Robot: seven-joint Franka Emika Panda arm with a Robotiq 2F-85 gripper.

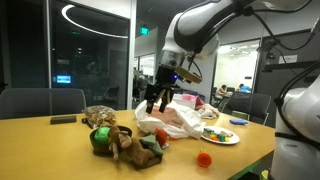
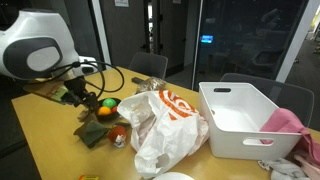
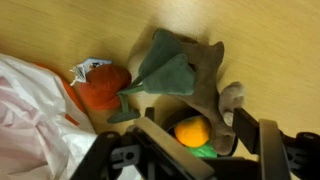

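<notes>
A soft brown and green toy [image 3: 170, 68] lies bunched on the table, its brown part [image 1: 123, 146] resting against the dark bowl [image 1: 100, 148]. Inside that bowl are an orange ball [image 3: 192, 131] and a green ball [image 2: 109, 103]. Close by is a red item with a tag [image 3: 104, 86]. Over the bowl and toy hangs my gripper [image 1: 154, 105], pointing down with its fingers apart. In the wrist view the gripper has nothing clearly held between its fingers.
A crumpled white bag [image 2: 168, 130] lies beside the toy, with a white bin [image 2: 240, 120] beyond it. A red ball [image 1: 204, 159] is near the table's front edge. A plate of colourful items [image 1: 220, 137] stands at right. The table's left side holds a dark block and a full clear bag.
</notes>
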